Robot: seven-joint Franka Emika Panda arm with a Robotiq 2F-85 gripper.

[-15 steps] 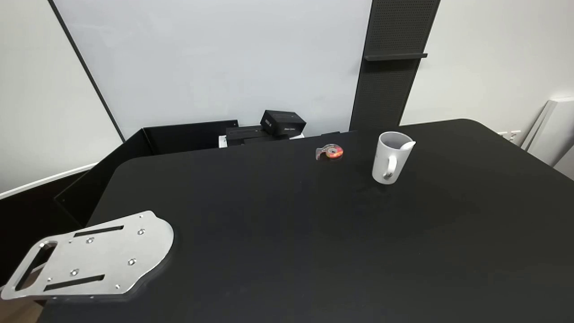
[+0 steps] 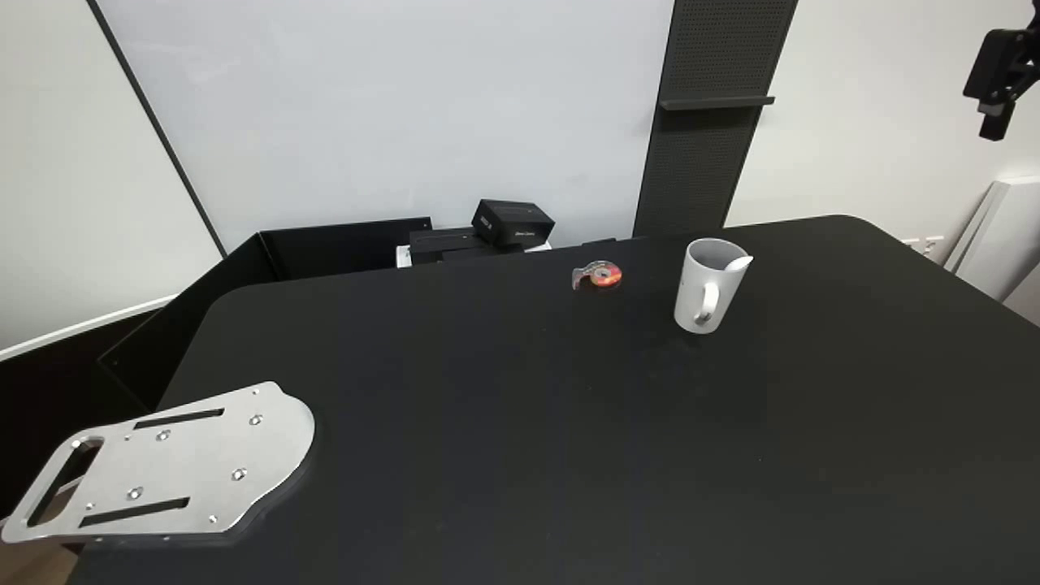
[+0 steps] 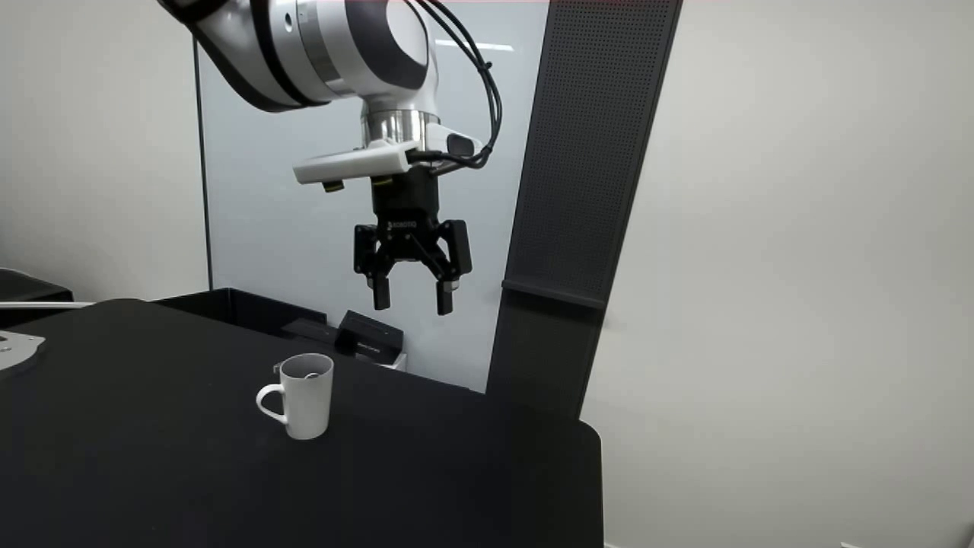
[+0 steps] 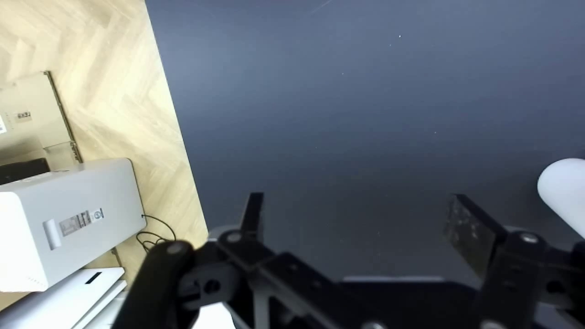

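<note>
My gripper (image 3: 412, 300) hangs above the table, fingers pointing down and spread wide, with nothing between them. In the wrist view the open gripper has bare black tabletop beneath it. A white mug (image 2: 704, 292) stands upright on the table, something white, perhaps a spoon handle, poking over its rim. From the second exterior view the mug (image 3: 307, 402) is lower in the picture than the gripper and well apart from it. A white rounded shape (image 4: 567, 189), probably part of the mug, shows at the wrist view's right edge. A tape dispenser (image 2: 600, 275) with a red-orange roll lies near the far table edge.
A silver metal plate (image 2: 185, 463) is at the table's left corner. Black boxes (image 2: 512, 223) sit beyond the far edge. Most of the black tabletop (image 2: 546, 439) is free. Off the table, a white appliance (image 4: 87, 214) stands on the floor.
Part of the gripper has come into the upper right of exterior view 1, where only wall showed before. The mug, tape dispenser and metal plate have not moved.
</note>
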